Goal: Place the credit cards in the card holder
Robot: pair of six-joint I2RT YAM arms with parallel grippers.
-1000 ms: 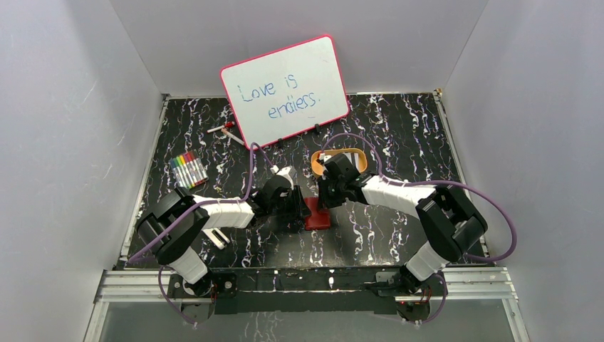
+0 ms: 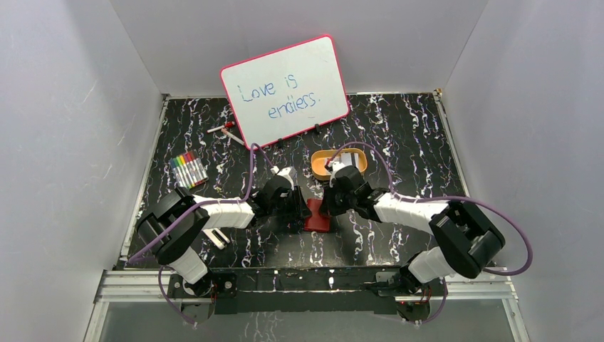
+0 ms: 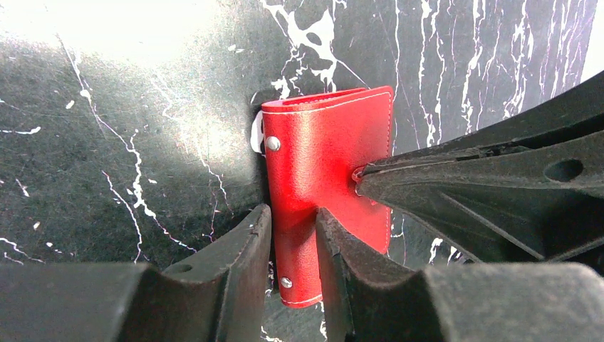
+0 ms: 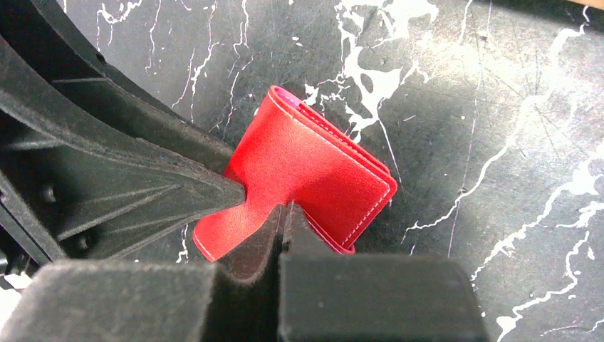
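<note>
The red card holder point(image 3: 327, 157) lies folded on the dark marbled table between the two grippers. My left gripper is shut on its snap-studded edge, one finger on each side. From the other side, my right gripper is shut on the cover of the holder, which puckers between the fingertips. Behind the right arm stands an orange basket point(image 2: 318, 168) with pale, card-like pieces point(image 2: 350, 158) in it, partly covered by the arm. Whether any card sits inside the holder cannot be seen.
A whiteboard point(image 2: 285, 92) with handwriting leans at the back. Colored markers point(image 2: 189, 169) lie in a row at the left, and loose pens point(image 2: 221, 127) lie near the board. White sticks point(image 2: 215, 238) rest beside the left arm. Table to the right of the basket is clear.
My right gripper has shifted slightly right and toward the front edge, and its arm has swung outward. The left arm and the holder stay about where they were.
</note>
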